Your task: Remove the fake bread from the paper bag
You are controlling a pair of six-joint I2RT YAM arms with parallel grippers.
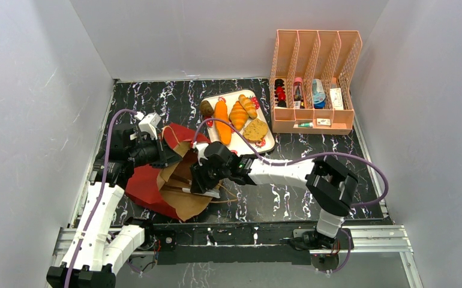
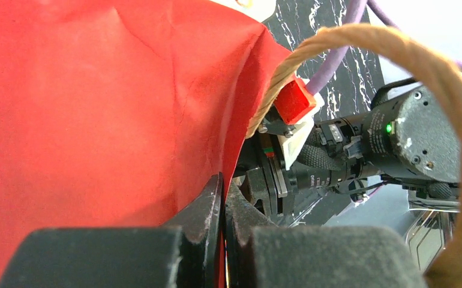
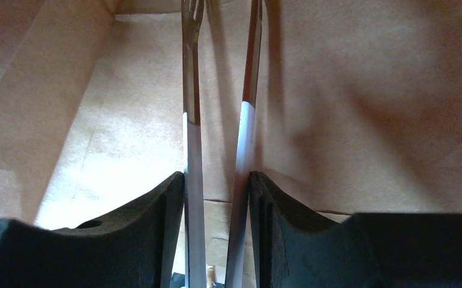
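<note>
The red paper bag [image 1: 146,189] with brown lining [image 1: 186,206] lies open on the left of the counter. My left gripper is shut on the bag's red edge, beside the rope handle [image 2: 366,35]. My right gripper reaches into the bag, its fingers over the brown paper with a pair of tongs held between them. No bread shows inside the bag in the right wrist view. On the white tray [image 1: 266,141] lie an orange loaf [image 1: 221,112], croissants [image 1: 238,117], a brown roll [image 1: 206,109] and a round yellow piece [image 1: 255,132].
A pink divided organiser [image 1: 312,123] with small items stands at the back right. The counter [image 1: 336,150] has clear room in front of it and at the back left. Grey walls enclose the sides and back. Purple hoses loop over both arms.
</note>
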